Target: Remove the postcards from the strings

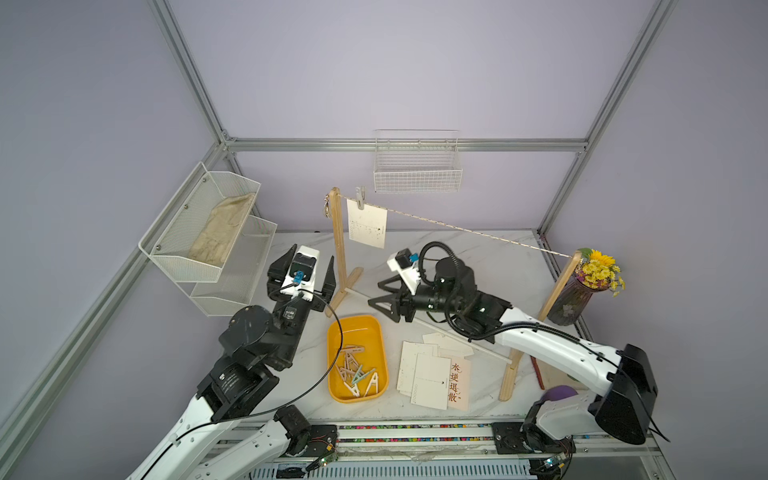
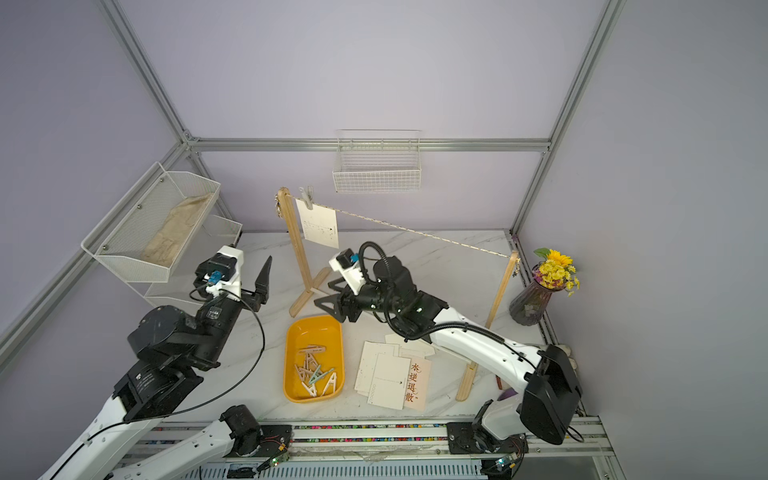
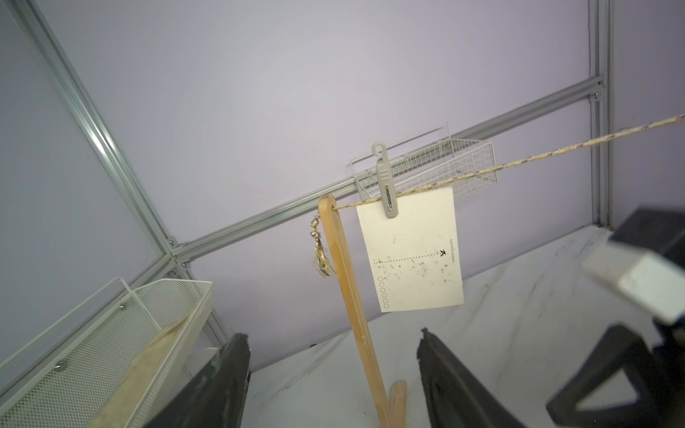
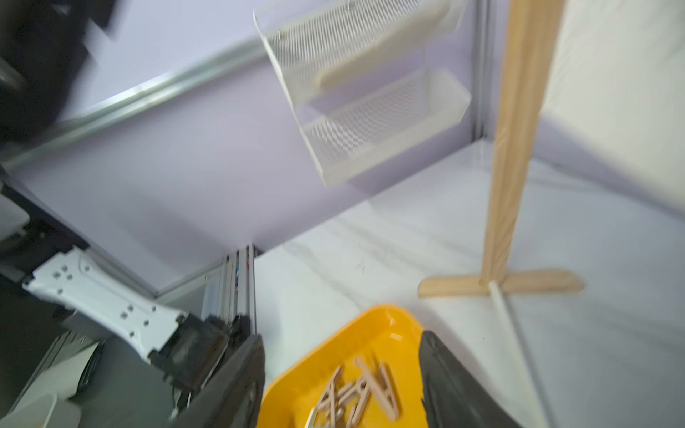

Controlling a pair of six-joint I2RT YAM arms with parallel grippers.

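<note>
One white postcard (image 1: 367,224) hangs from the string (image 1: 472,230) near its left end, held by a grey clothespin (image 3: 386,178). In the left wrist view, the card hangs beyond my left gripper, which stands open with nothing between its fingers. My right gripper (image 1: 384,298) is open and empty too, above the table just past the far edge of the yellow tray (image 1: 333,372). Several clothespins (image 1: 352,368) lie in that tray, one of them teal. Several postcards (image 1: 430,382) lie overlapping on the table beside it, one with red characters.
Wooden posts (image 1: 338,240) carry the string, with a rod along the table between them. A flower vase (image 1: 569,300) stands at the right, and a white mesh rack (image 1: 209,264) hangs at the left. The table behind the rod is mostly clear.
</note>
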